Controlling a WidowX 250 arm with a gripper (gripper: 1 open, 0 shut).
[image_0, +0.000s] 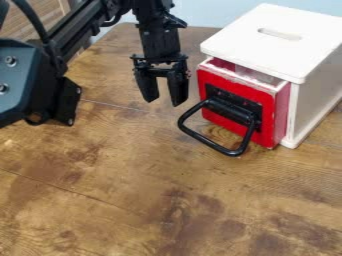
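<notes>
A white box (278, 40) with a red-fronted drawer stands on the right of the camera view. A black handle (227, 150) on the drawer sticks out low toward the front left. My black gripper (163, 88) is open, pointing down just left of the drawer, with nothing seen between its fingers. The red drawer is pulled partly out, with a pale pink rim showing behind its front.
The wooden table (147, 210) is clear in the foreground and middle. My arm's dark housing (20, 85) fills the upper left. A pale wall is behind the table at the top.
</notes>
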